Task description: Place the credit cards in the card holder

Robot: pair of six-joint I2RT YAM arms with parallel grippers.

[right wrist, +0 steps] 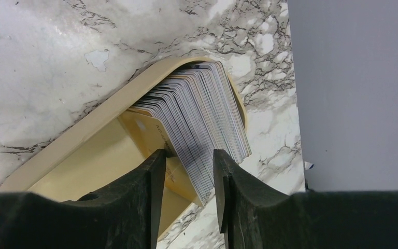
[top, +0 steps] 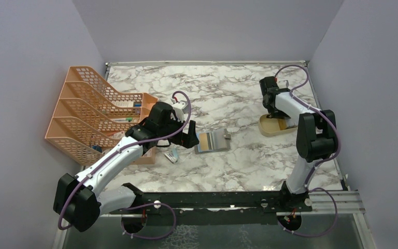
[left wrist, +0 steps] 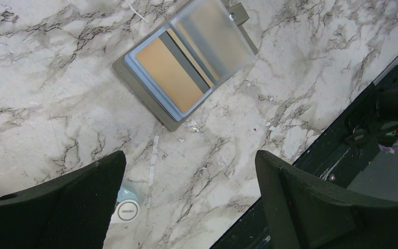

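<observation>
A row of credit cards (right wrist: pixel 202 114) leans inside a tan oval box (right wrist: pixel 77 136); the front one is a gold card (right wrist: pixel 150 134). My right gripper is partly open at the top edge of the cards, its left finger in front of the gold card and its right finger over the stack. Whether the pads touch a card, I cannot tell. The card holder (top: pixel 213 141) lies open mid-table, a tan-and-grey card showing under one clear sleeve (left wrist: pixel 172 72). Over the table to its left, my left gripper stands wide open and empty.
An orange tiered rack (top: pixel 98 116) with small items fills the left side. A small light-blue and white item (top: pixel 171 155) lies between rack and holder. The grey right wall (right wrist: pixel 350 93) rises close beside the box. The table's back middle is clear.
</observation>
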